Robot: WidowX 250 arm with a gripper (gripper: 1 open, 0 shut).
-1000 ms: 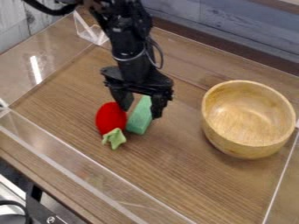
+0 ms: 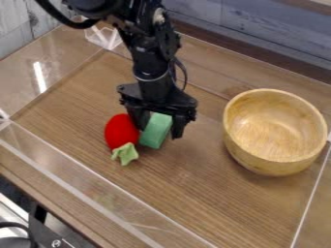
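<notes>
The black gripper (image 2: 153,108) is low over the table, its fingers open around a green object (image 2: 157,132), partly covering its top. Right beside that object on the left lies a red round object (image 2: 120,130) with a light green leafy top (image 2: 126,154), like a strawberry or similar toy. Whether the fingers touch the green object cannot be told.
A large yellow bowl (image 2: 273,145) stands on the wooden table (image 2: 195,203) to the right. The front of the table is clear, and a see-through plastic object stands at the back left. A grey ledge runs along the back.
The gripper has moved slightly lower and nearer over the green object, covering more of it. The objects appear about where they were.
</notes>
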